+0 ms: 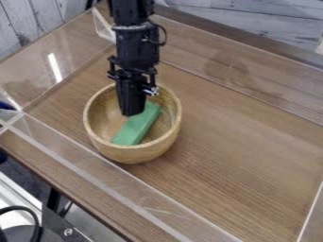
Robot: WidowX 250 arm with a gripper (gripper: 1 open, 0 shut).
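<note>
A black robot arm reaches down from the top centre to a light wooden bowl [109, 136] on the table. Its gripper [128, 104] is low over the back of the bowl's inside and looks shut, with nothing visible between its fingers. A green oblong object [135, 128] lies in the bowl, just below and right of the fingertips; whether they touch it cannot be told.
The wooden table [233, 142] is clear to the right of the bowl and behind it. A black cable [25, 213] lies at the lower left, outside the table's edge.
</note>
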